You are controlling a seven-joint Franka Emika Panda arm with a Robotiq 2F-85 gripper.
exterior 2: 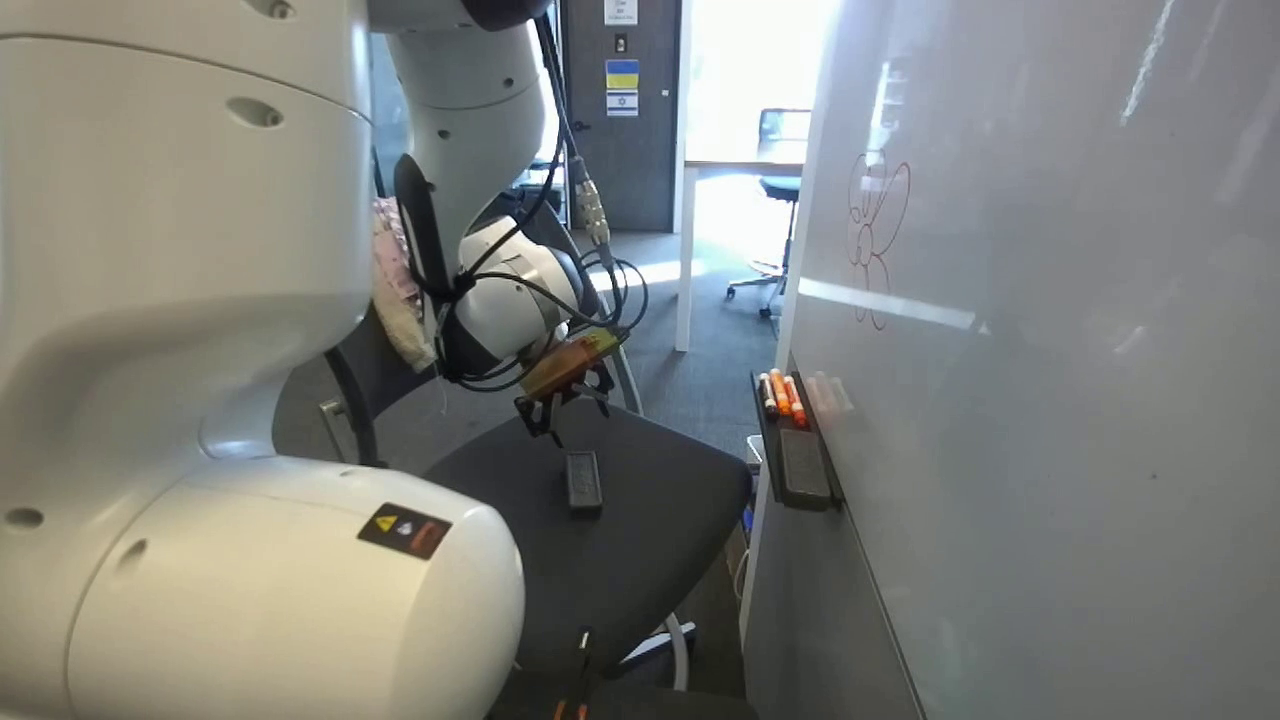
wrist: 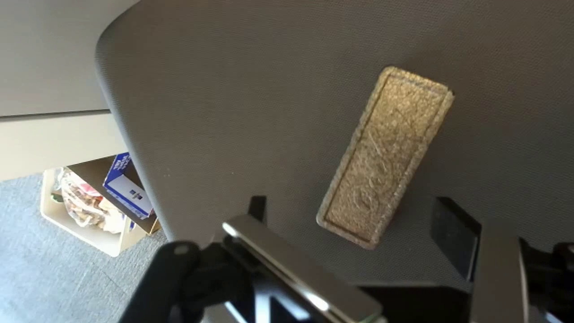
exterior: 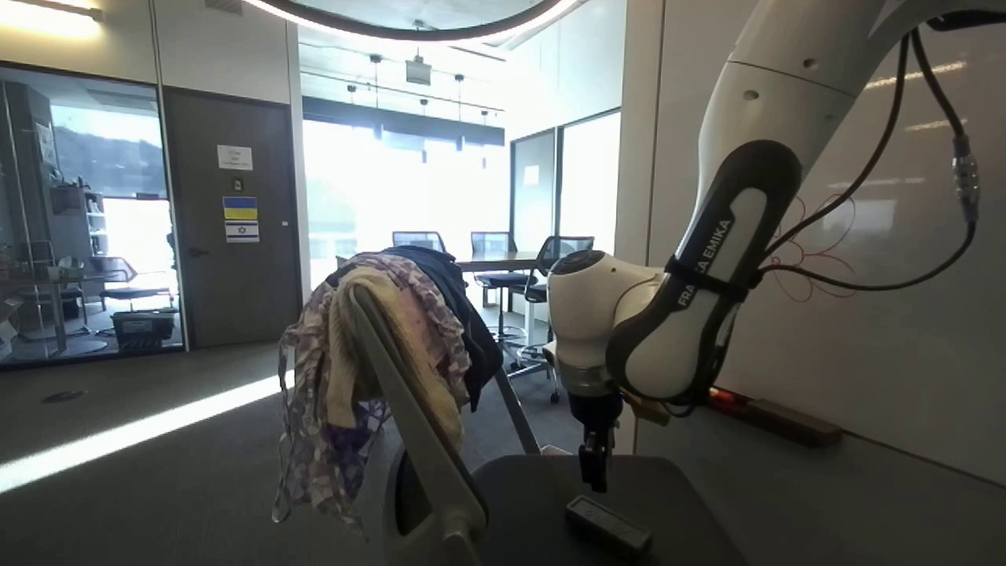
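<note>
A dark rectangular block, looking like a whiteboard eraser (exterior: 608, 527), lies flat on the dark chair seat (exterior 2: 648, 540). From the wrist view the same eraser (wrist: 384, 159) appears brownish, slanted, with marks embossed on its face. My gripper (exterior: 596, 481) hangs above the seat, close to the eraser and apart from it. Its fingers (wrist: 457, 237) are spread, with empty space between them. In the second exterior view the gripper (exterior 2: 578, 426) is just beyond the eraser (exterior 2: 583, 482).
Clothes (exterior: 396, 330) drape over the chair's backrest. The whiteboard (exterior 2: 1032, 360) rises beside the seat, its tray holding several markers (exterior 2: 782, 396) and another dark block (exterior 2: 804, 466). A bin (wrist: 89, 210) stands on the floor past the seat's edge. Much of the seat is bare.
</note>
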